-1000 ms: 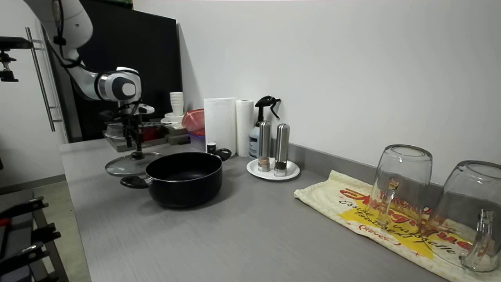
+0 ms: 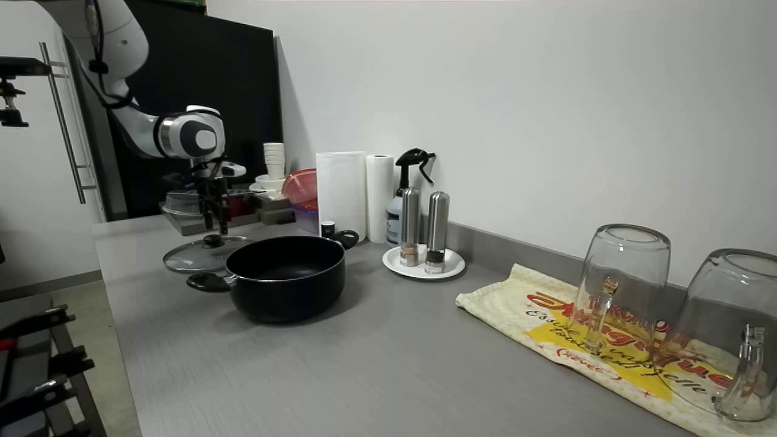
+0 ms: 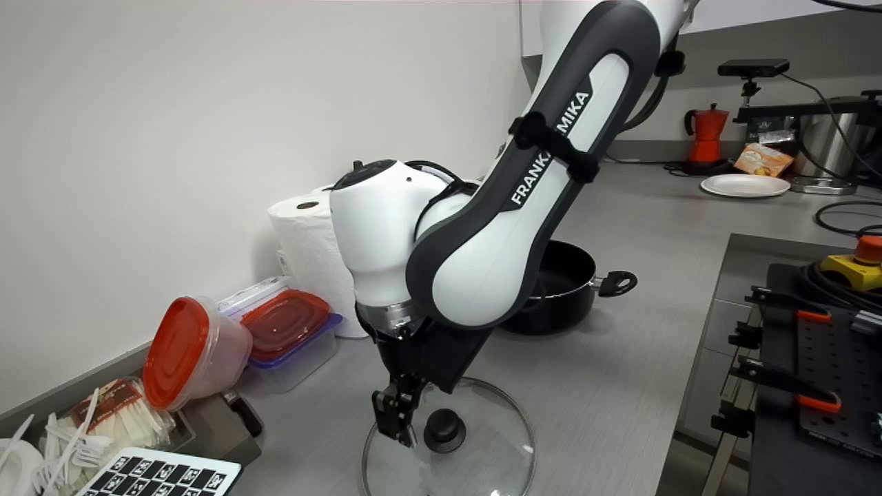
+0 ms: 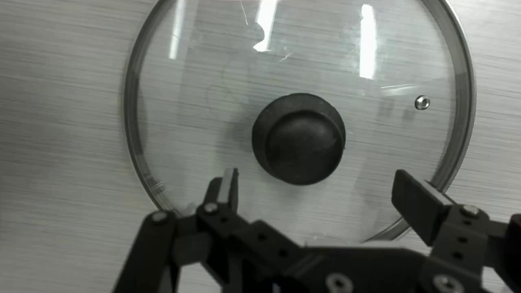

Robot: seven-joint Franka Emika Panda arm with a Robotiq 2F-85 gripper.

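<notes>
A round glass lid [image 4: 210,141] with a metal rim lies flat on the grey counter. Its black knob [image 4: 303,146] points up, between and ahead of the fingers in the wrist view. My gripper stands open just above the lid, its fingers [image 4: 420,205] spread wider than the knob with nothing held. From the side, the gripper [image 2: 215,224] hangs right over the lid [image 2: 193,256]. Next to the lid is a black pot [image 2: 288,291], uncovered and empty as far as its inside shows.
Behind the pot stand paper towel rolls [image 2: 340,193] and a spray bottle [image 2: 397,207]. Two grinders [image 2: 435,233] sit on a white plate [image 2: 453,266]. Glass mugs [image 2: 630,269] rest on a cloth [image 2: 510,306]. Plastic containers [image 3: 186,355] line the wall. The counter's front middle is clear.
In exterior view 1 my arm and gripper have shifted slightly to the right and a little lower. The lid and the pot have not moved.
</notes>
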